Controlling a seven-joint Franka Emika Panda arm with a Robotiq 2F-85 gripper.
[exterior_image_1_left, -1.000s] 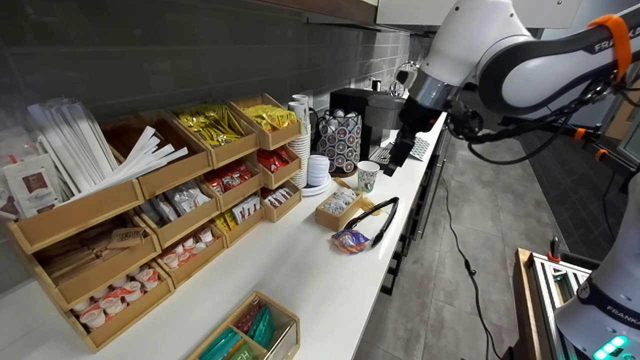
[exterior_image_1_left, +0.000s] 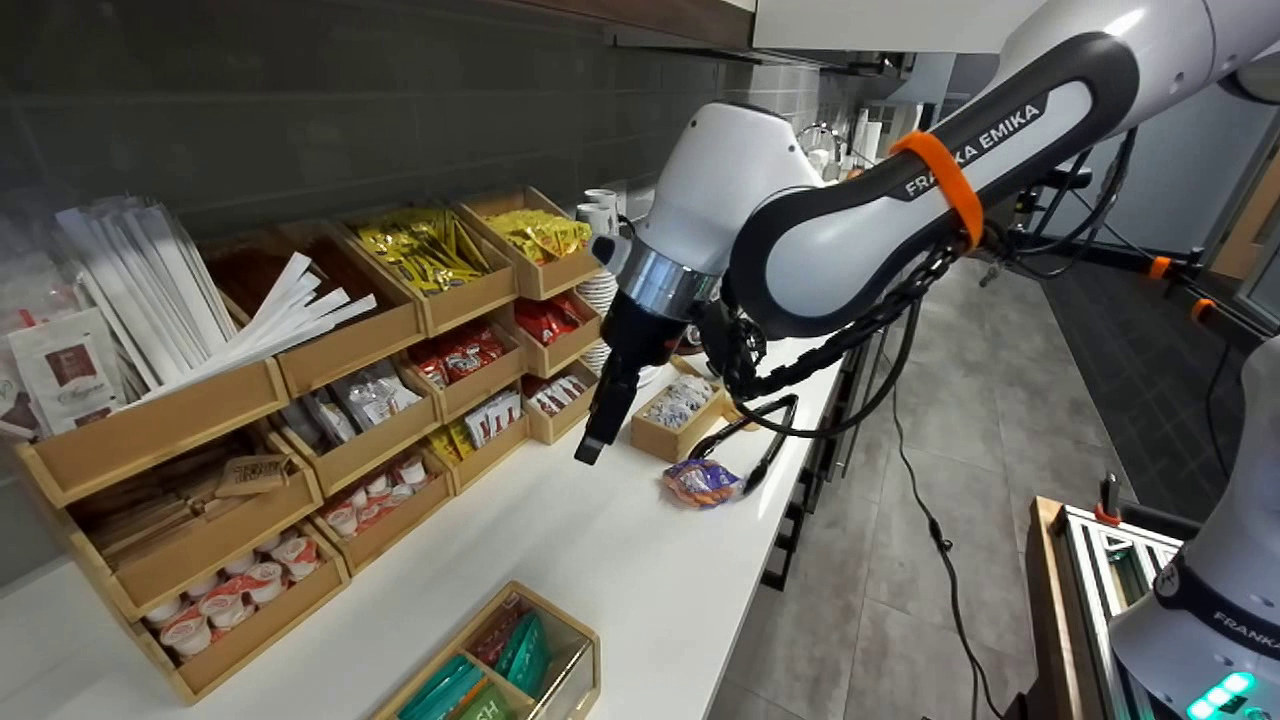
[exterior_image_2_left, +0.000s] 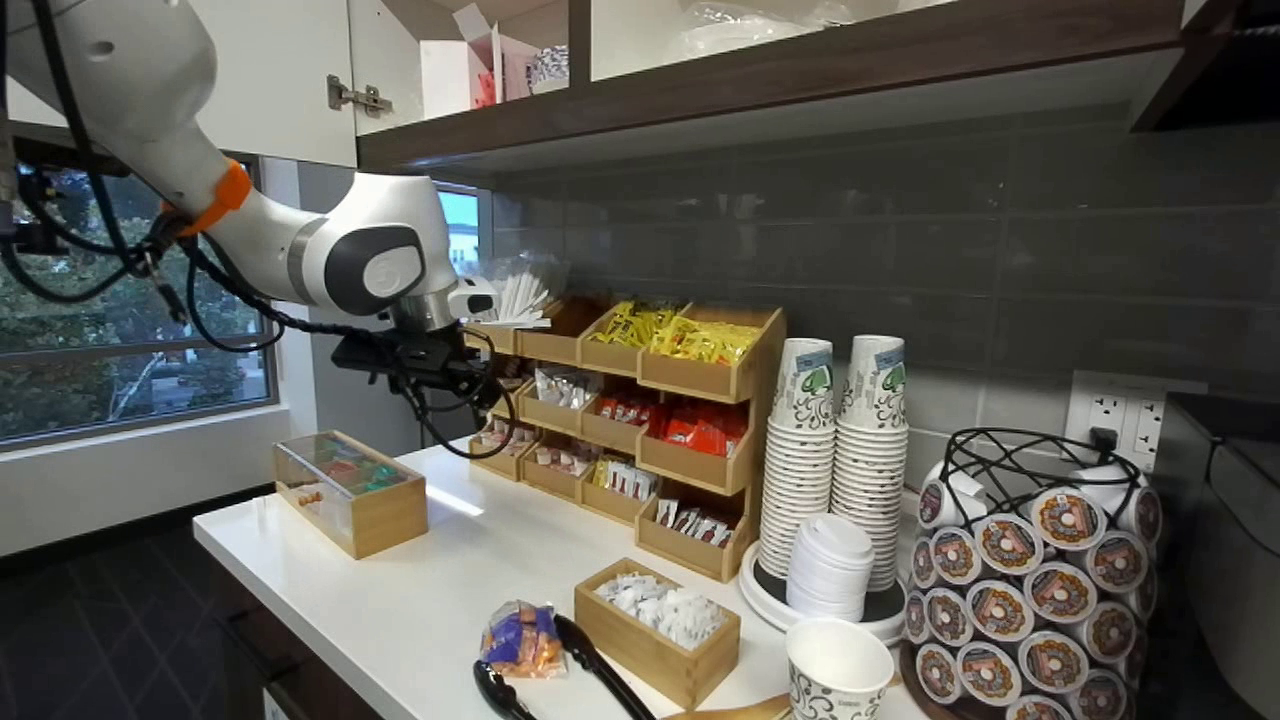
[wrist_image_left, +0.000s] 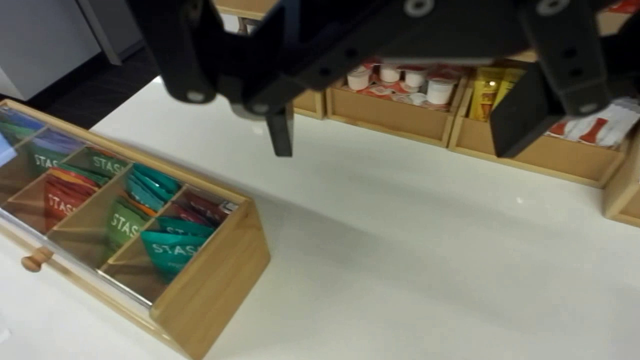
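My gripper is open in the wrist view, its two fingers wide apart, with only white counter and bins behind the gap. In exterior view 1 the gripper (exterior_image_1_left: 589, 449) hangs above the counter, in front of the tiered wooden organizer (exterior_image_1_left: 384, 414). The wooden tea box (wrist_image_left: 231, 282), with a clear lid and a small knob, sits below and to the left of the fingers in the wrist view. Teal, green and red tea packets (wrist_image_left: 174, 243) fill its compartments. Exterior view 2 shows the whole tea box (exterior_image_2_left: 390, 510) near the counter's far end.
A purple-and-orange snack bag (exterior_image_2_left: 524, 638) lies beside black tongs (exterior_image_2_left: 600, 666). Close by stands a wooden box of white packets (exterior_image_2_left: 654, 666). A paper cup (exterior_image_2_left: 840, 672), stacked cups (exterior_image_2_left: 798, 480) and a pod rack (exterior_image_2_left: 1032, 576) occupy the near end. Mid-counter is bare.
In exterior view 1 my arm has swung left and lower, from above the paper cup to over the counter by the organizer. The objects on the counter have not visibly moved.
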